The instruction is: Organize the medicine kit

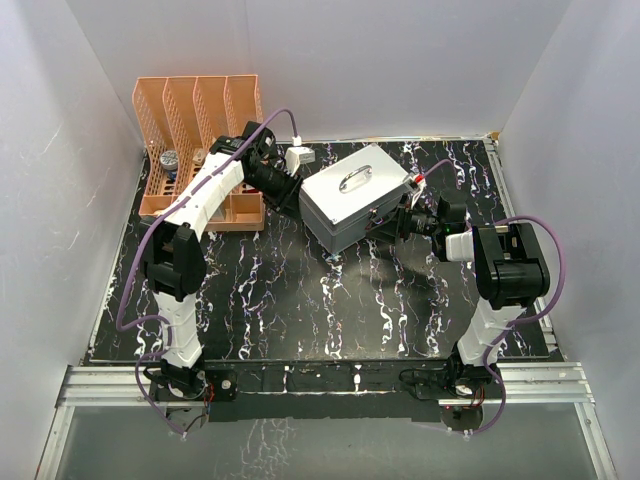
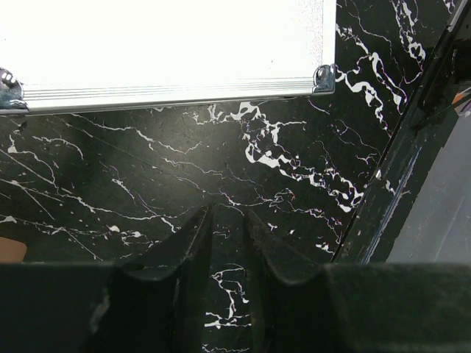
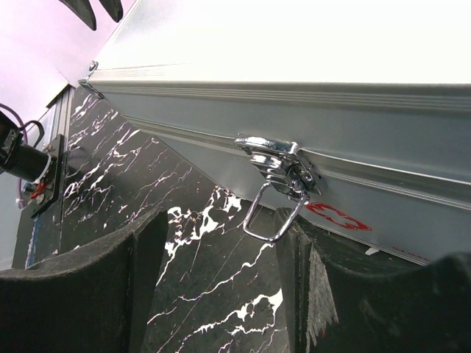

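The medicine kit is a silver metal case [image 1: 350, 190] with a handle on its lid, standing at an angle, lid down, in the top view. A wire-loop latch [image 3: 276, 187] hangs from its front side, above a red mark. My right gripper stands part open in front of the case. The loop's lower end comes close to its right-hand finger [image 3: 291, 257]; whether they touch I cannot tell. My left gripper is nearly closed at the case's left corner, its fingers a narrow gap apart. Nothing shows between them.
An orange slotted rack [image 1: 205, 110] stands at the back left, with a few small items such as a white-capped jar [image 1: 169, 160] in it. The left arm crosses its front right corner. The dark marbled table [image 1: 300, 310] is clear in front of the case.
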